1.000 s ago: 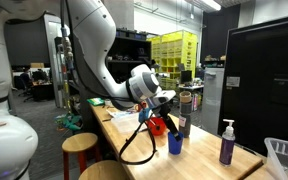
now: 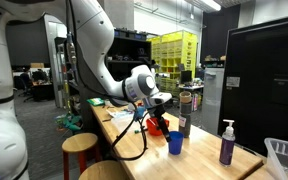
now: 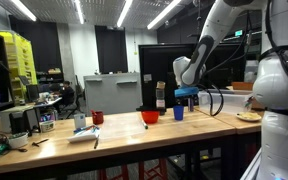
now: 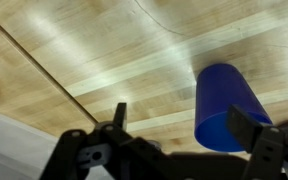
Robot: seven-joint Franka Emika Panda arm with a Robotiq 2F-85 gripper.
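A dark blue cup [image 2: 175,144] stands on the wooden table, also seen in the second exterior view as a small blue cup [image 3: 180,113]. Seen from the wrist, the blue cup [image 4: 224,95] lies right of centre, its rim end near the right finger and partly covered by it. My gripper is open, with a wide gap and nothing held between its fingers. From the first exterior view, the gripper hangs above and slightly left of the cup, apart from it.
Beside the cup is a red bowl [image 3: 150,117]. Behind stands a tall dark bottle [image 2: 185,120]; further right are a purple bottle [image 2: 227,145] and a clear bin [image 2: 287,155]. A red cup [image 3: 98,118] stands toward the left. The table's near right area is bare.
The gripper has lowered slightly and drawn back a little to the left, its wrist turning more level. The cup keeps its place.
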